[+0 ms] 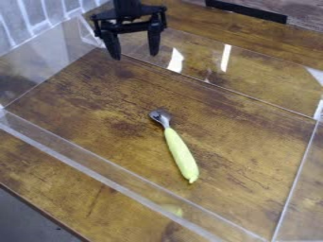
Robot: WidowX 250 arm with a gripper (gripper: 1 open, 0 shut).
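Observation:
My black gripper (132, 43) is at the top of the view, open, with two fingers pointing down over the back left of the wooden surface and nothing between them. A spoon with a pale yellow-green handle (179, 153) and a metal head (161, 117) lies on the wood near the middle, below and to the right of my gripper, apart from it.
Clear plastic walls (123, 174) box in the wooden work area (89, 113) on the visible sides. A black bar (246, 14) lies at the back right. The floor around the spoon is clear.

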